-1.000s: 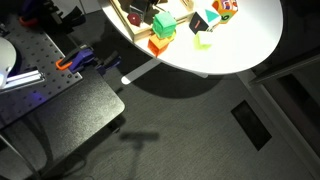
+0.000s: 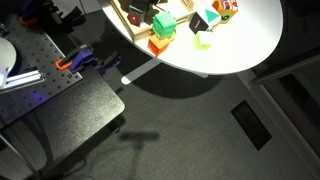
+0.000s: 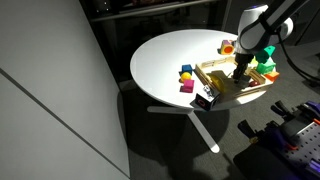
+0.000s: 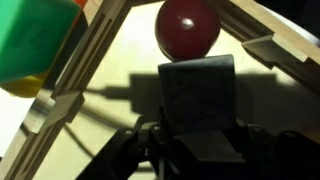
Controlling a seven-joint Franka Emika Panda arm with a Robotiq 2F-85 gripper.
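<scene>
A dark block [image 4: 198, 92] with faint rounded marks on its face is held in my gripper [image 3: 240, 73], whose dark fingers are hard to make out in the wrist view. The gripper points down inside the wooden tray [image 3: 203, 72]. Just beyond the block in the wrist view lies a dark red ball [image 4: 187, 28] on the tray's pale floor. I cannot tell whether the block touches the floor or the ball. In exterior view 1 the gripper is mostly cut off at the top edge.
A green block [image 2: 164, 25] and an orange block [image 2: 158, 44] stand at the tray's side. Outside the tray in exterior view 2 are a blue block, a yellow ball [image 3: 186, 75], a pink block [image 3: 187, 87] and a dark-faced block [image 3: 205, 100]. The white table [image 3: 155, 60] is clear toward the left.
</scene>
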